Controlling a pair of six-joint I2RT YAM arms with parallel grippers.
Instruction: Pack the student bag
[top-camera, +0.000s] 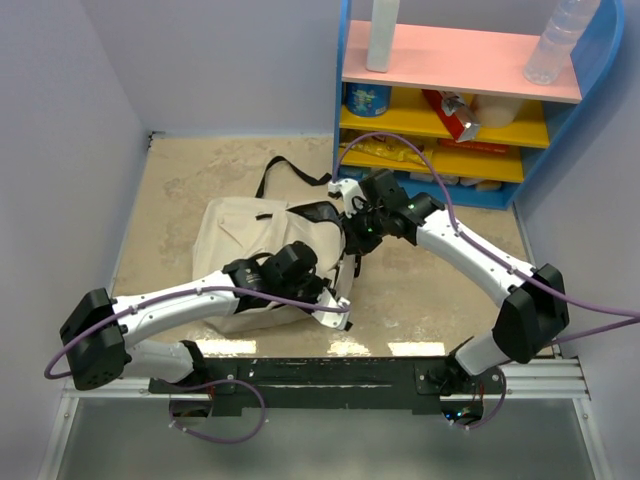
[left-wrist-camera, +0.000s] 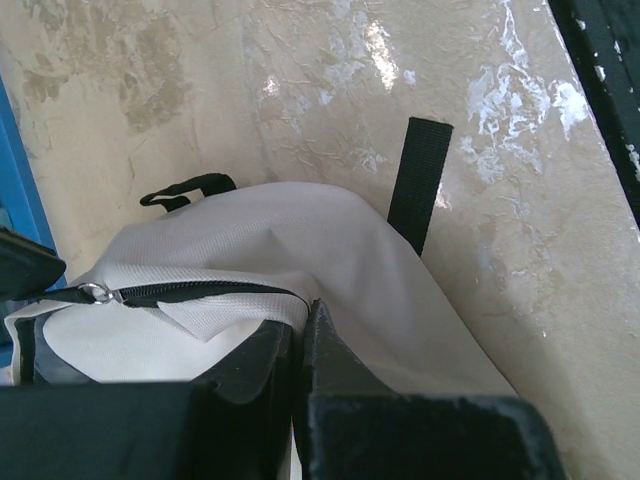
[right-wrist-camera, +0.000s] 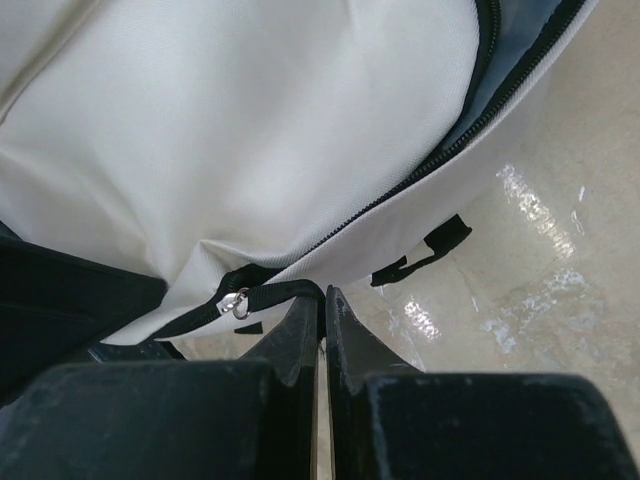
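Observation:
A cream backpack (top-camera: 225, 230) with black zips lies on the floor, its opening toward the right. My left gripper is shut on the bag's fabric edge where the black zip ends. The zip pull (left-wrist-camera: 100, 292) and a silver ring show left of it. My right gripper is shut on the black pull strap of the zip, near the bag's upper right in the top view. The part-open zip (right-wrist-camera: 450, 150) runs diagonally along the white fabric.
A blue shelf unit (top-camera: 345, 100) with pink and yellow boards, holding a bottle (top-camera: 558, 40), boxes and bags, stands behind at the right. Bare floor (top-camera: 460, 310) lies right of the bag. A black strap (top-camera: 290, 165) trails behind it.

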